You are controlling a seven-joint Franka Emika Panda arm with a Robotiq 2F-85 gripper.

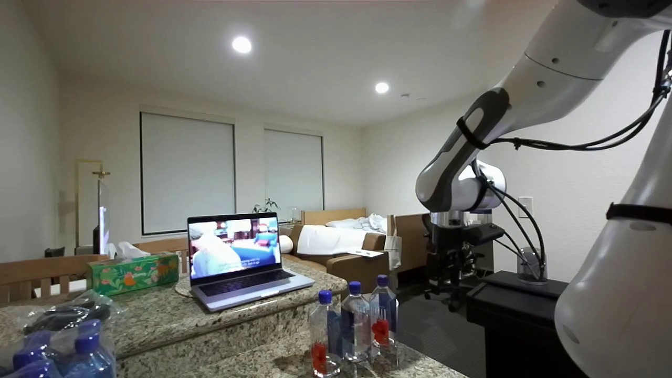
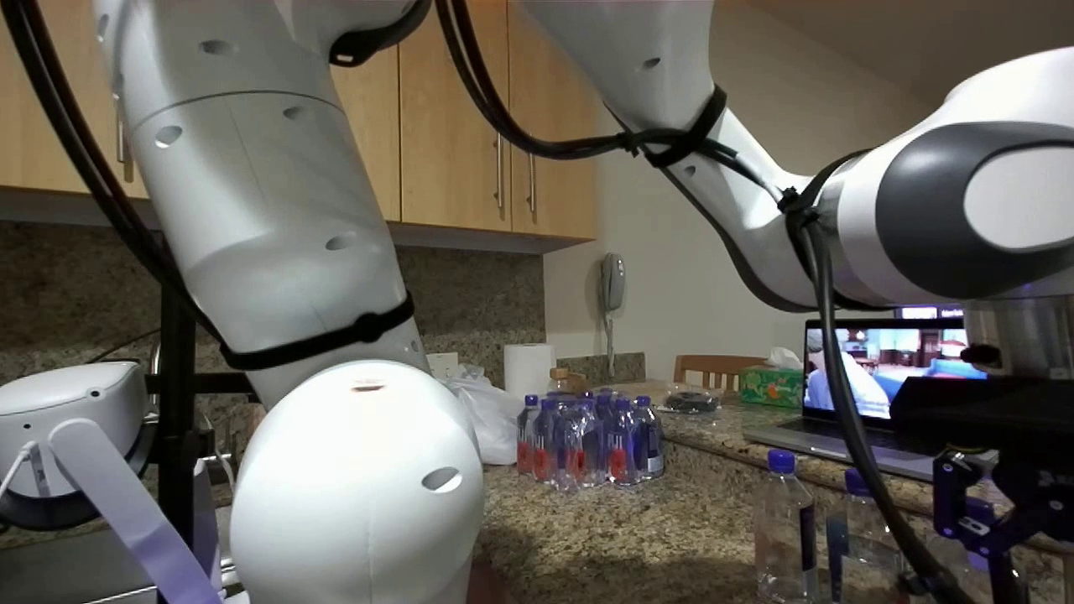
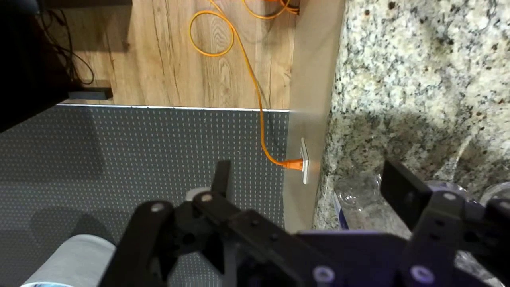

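My gripper is open, its two dark fingers wide apart and nothing between them. In exterior view 1 the gripper hangs pointing down, to the right of three clear bottles with blue caps: a left bottle, a middle bottle and a right bottle. These stand upright on the granite counter, apart from the fingers. The wrist view shows clear bottle plastic at lower right, partly covered by the right finger. Exterior view 2 has the gripper partly cut off at the right.
An open laptop and a green tissue box stand on the raised counter. Several more bottles are grouped farther along it. An orange cable runs to the counter's side wall. Bare granite lies beyond the bottles.
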